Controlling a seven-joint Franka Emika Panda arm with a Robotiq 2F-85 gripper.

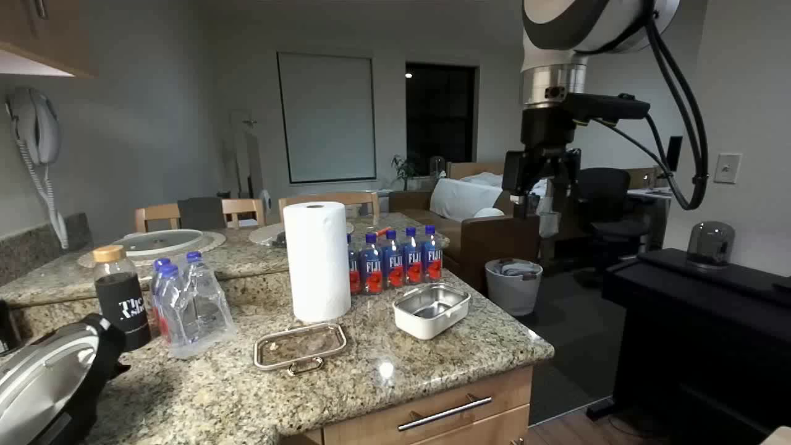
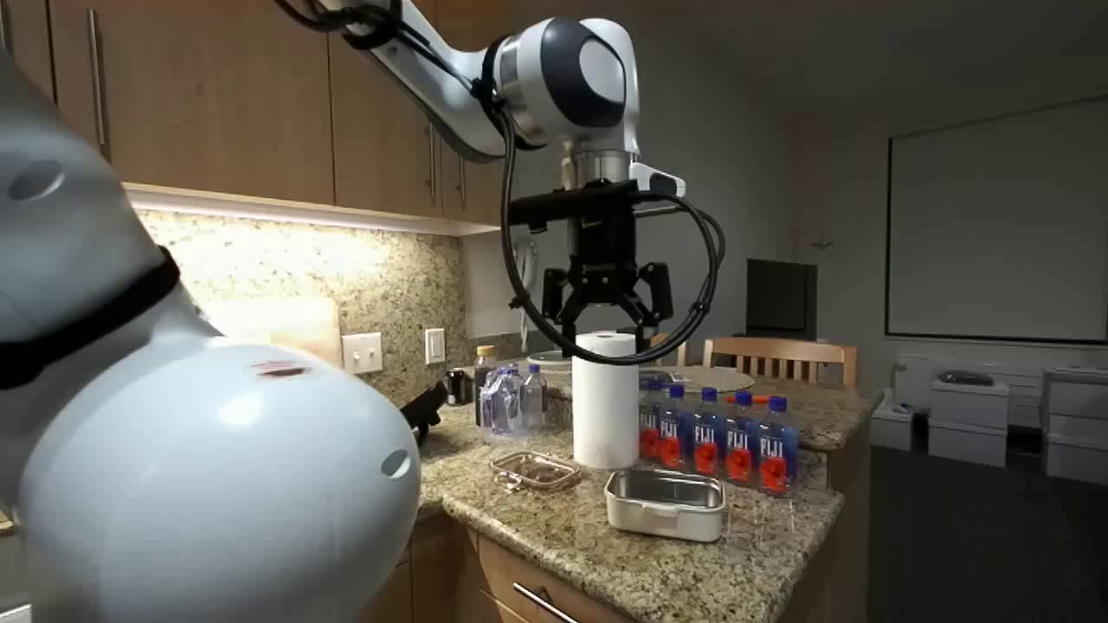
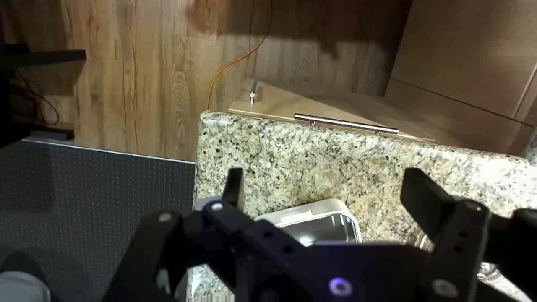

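High above the counter, my gripper stands open, its two fingers wide apart with nothing between them. In the second exterior view the gripper hangs pointing down, level with the top of the paper towel roll. A white rectangular container with a bare metal inside sits on the granite near the counter's right end. Left of it lies a clear-topped lid with a metal clasp. In the wrist view the container shows below the fingers, partly hidden by the gripper's body.
Several Fiji water bottles stand in a row behind the container. Empty plastic bottles in wrap and a dark bottle are at left, near a tilted appliance. The counter's front is clear.
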